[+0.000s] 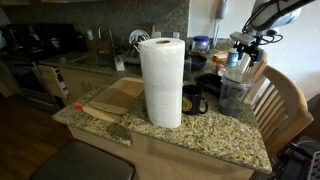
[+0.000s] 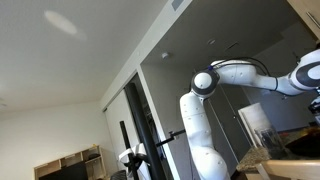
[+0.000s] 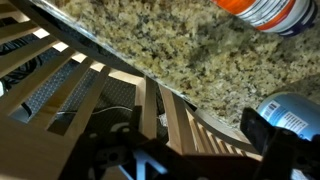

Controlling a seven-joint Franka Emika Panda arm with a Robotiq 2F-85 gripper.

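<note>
My gripper stands open in the wrist view, its dark fingers wide apart, with chair slats and the counter edge showing between them. A blue-topped container is close beside the right finger; whether they touch, I cannot tell. An orange, white and blue labelled container lies at the top edge of that view. In exterior view 1, the gripper is small at the far right end of the counter, near a white and blue container. Exterior view 2 shows the white arm, with the fingers not visible.
A paper towel roll stands on the granite counter, beside a black mug and a clear pitcher. A cutting board lies to the left. Wooden chairs line the right side.
</note>
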